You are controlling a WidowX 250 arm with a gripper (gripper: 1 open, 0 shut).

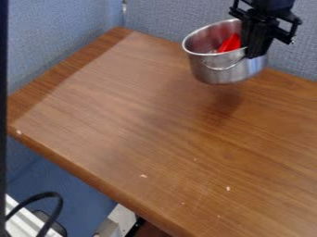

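A steel pot (213, 65) with a wire handle is raised above the back right of the wooden table, with a red object (228, 44) inside it. My black gripper (255, 51) is at the pot's right rim and appears shut on it; the fingertips are hard to make out.
The wooden table (124, 130) is bare across its middle and front. Grey-blue padded walls (56, 56) line the back and left side. A black cable (44, 196) and white hardware lie off the table at the lower left.
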